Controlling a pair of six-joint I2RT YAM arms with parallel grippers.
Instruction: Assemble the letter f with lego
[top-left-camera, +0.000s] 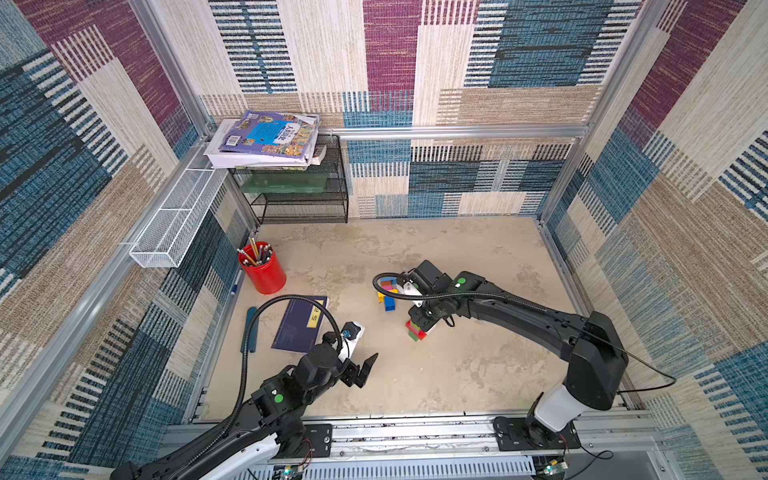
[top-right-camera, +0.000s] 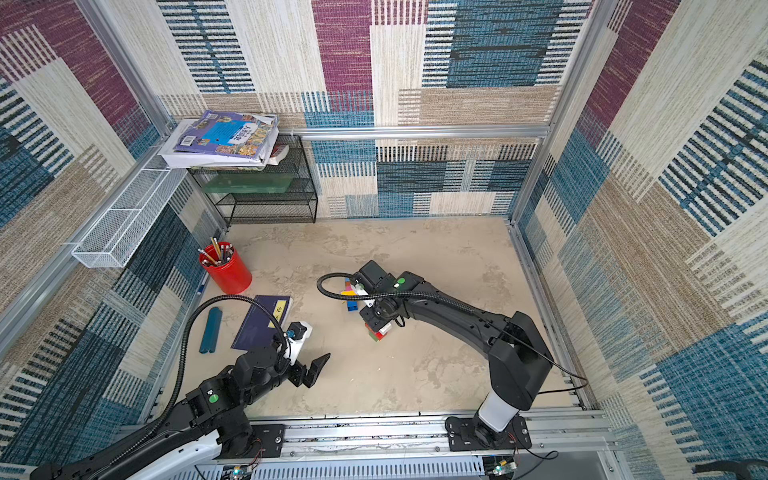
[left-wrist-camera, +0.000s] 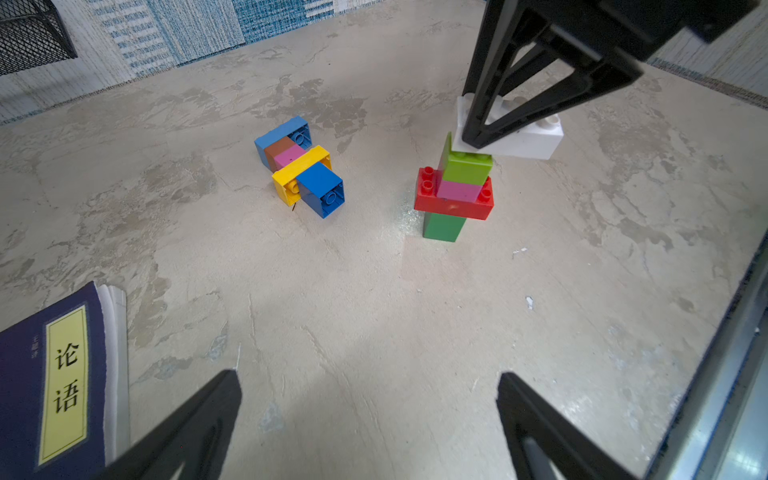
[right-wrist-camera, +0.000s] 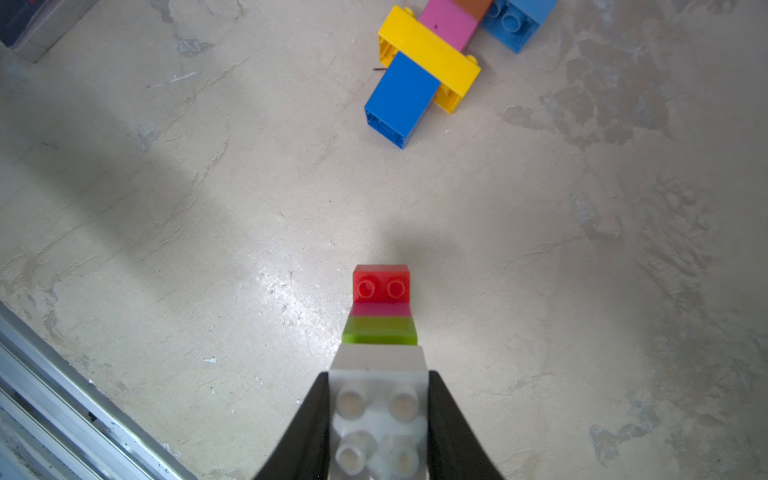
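Observation:
A short tower of green (left-wrist-camera: 441, 226), red (left-wrist-camera: 452, 204), pink (left-wrist-camera: 457, 191) and lime (left-wrist-camera: 466, 168) bricks stands upright on the table. My right gripper is shut on a white brick (left-wrist-camera: 520, 144), which sits on or just over the lime brick; I cannot tell if they are joined. My left gripper (top-left-camera: 361, 369) stands open and empty, low at the front left of the tower. A joined stack of blue (right-wrist-camera: 400, 96), yellow (right-wrist-camera: 424, 48), pink, brown and light-blue bricks lies on its side behind and left of the tower.
A navy book (top-left-camera: 296, 324), a teal case (top-right-camera: 209, 329) and a red pen cup (top-left-camera: 264, 276) occupy the left side. A wire shelf (top-left-camera: 292, 208) with books stands at the back left. The table's right and back areas are clear.

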